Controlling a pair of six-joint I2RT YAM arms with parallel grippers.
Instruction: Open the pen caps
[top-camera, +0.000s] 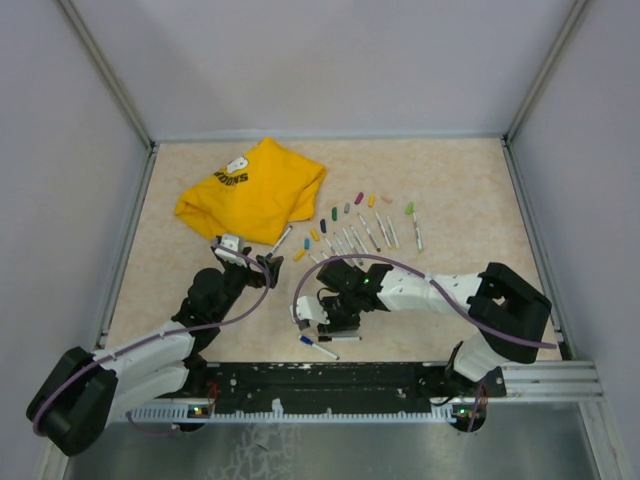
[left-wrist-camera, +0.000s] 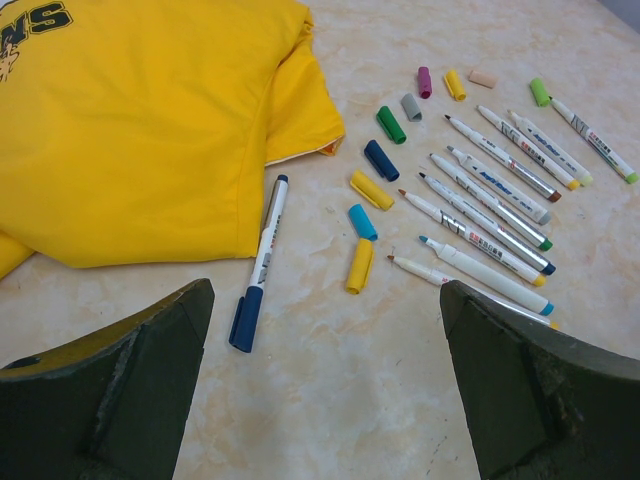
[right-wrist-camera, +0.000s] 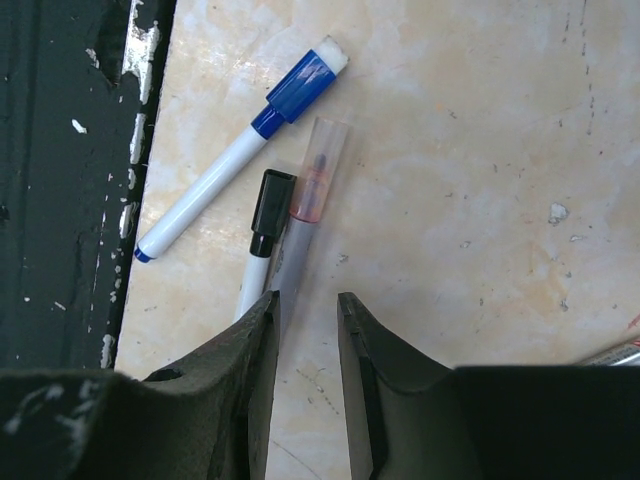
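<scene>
Several uncapped pens lie side by side in the left wrist view, among them a pen with a teal tip (left-wrist-camera: 490, 275). Loose caps are scattered near their tips, such as a yellow cap (left-wrist-camera: 361, 265) and a navy cap (left-wrist-camera: 381, 160). A dark blue marker (left-wrist-camera: 265, 260) beside the cloth has its cap clipped at the near end. My left gripper is open and empty above bare table. In the right wrist view, my right gripper is open close to a black-capped marker (right-wrist-camera: 270, 205) and a clear-capped grey pen (right-wrist-camera: 310, 185). A blue-capped marker (right-wrist-camera: 235, 150) lies beside them.
A yellow cloth (top-camera: 255, 195) covers the table's back left. The table's dark front edge (top-camera: 330, 380) runs close by the markers under my right gripper. Open table (top-camera: 470, 190) shows at the right.
</scene>
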